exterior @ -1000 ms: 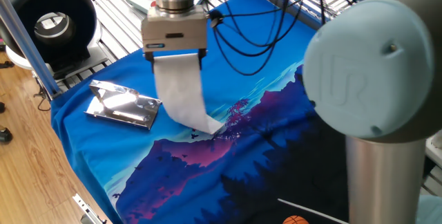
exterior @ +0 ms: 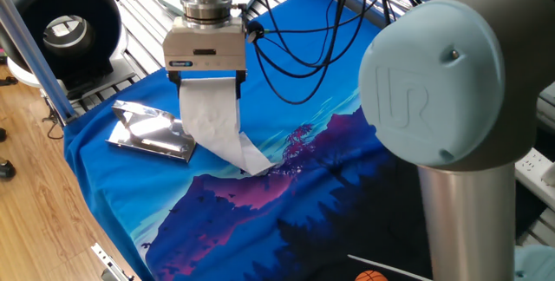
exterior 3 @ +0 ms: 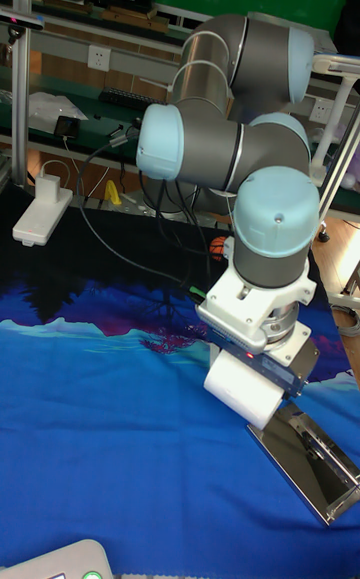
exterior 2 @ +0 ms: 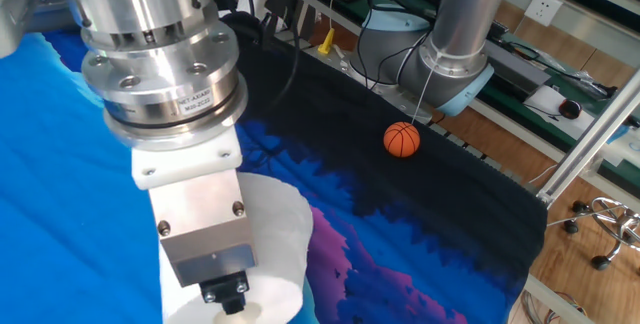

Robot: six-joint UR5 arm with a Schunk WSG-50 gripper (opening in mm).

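Note:
A white paper roll (exterior: 208, 112) hangs below my gripper (exterior: 209, 78), whose fingers stand at its two ends, shut on it. A loose sheet trails from the roll toward the cloth in exterior view 1. From the side, in exterior view 2, the roll (exterior 2: 280, 229) shows behind one finger at its end. A shiny metal holder (exterior: 152, 131) lies on the blue cloth just left of the roll in exterior view 1. Exterior view 3 has the roll (exterior 3: 244, 386) beside and above the holder (exterior 3: 307, 456); whether they touch cannot be told.
An orange ball (exterior 2: 402, 140) sits on the dark part of the cloth (exterior 2: 470, 199). Black cables (exterior: 321, 55) loop beside the gripper. A white power block (exterior 3: 43, 211) stands at the far left in exterior view 3. Much of the cloth is clear.
In exterior view 1 my gripper has moved left and slightly down with the roll, closer to the holder. The arm's big joint shifted left too. The holder has not moved.

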